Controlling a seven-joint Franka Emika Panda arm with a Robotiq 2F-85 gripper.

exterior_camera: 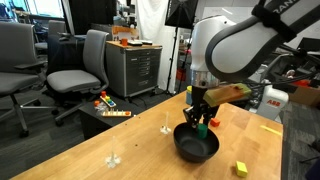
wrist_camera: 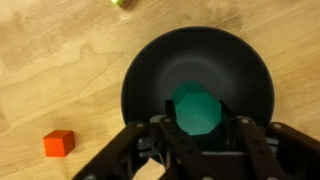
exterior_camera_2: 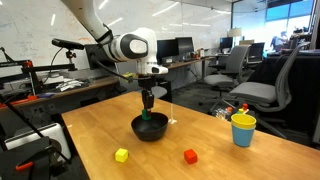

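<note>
A green object point(wrist_camera: 198, 110), rounded as seen from above, sits between the fingers of my gripper point(exterior_camera: 203, 126), which is shut on it. It is over the black bowl point(wrist_camera: 145, 70), its lower part inside the rim in exterior view 2, where the green object point(exterior_camera_2: 147, 113) shows below the fingers. Whether it touches the bowl's bottom I cannot tell. The bowl point(exterior_camera_2: 150, 128) stands upright on the wooden table.
A yellow block point(exterior_camera_2: 122, 156) and a red block point(exterior_camera_2: 190, 157) lie on the table near the bowl. The blue and yellow cups point(exterior_camera_2: 243, 130) stand farther off. A thin white stand point(exterior_camera: 166, 127) is close beside the bowl. The table's left part point(exterior_camera: 70, 160) is mostly clear.
</note>
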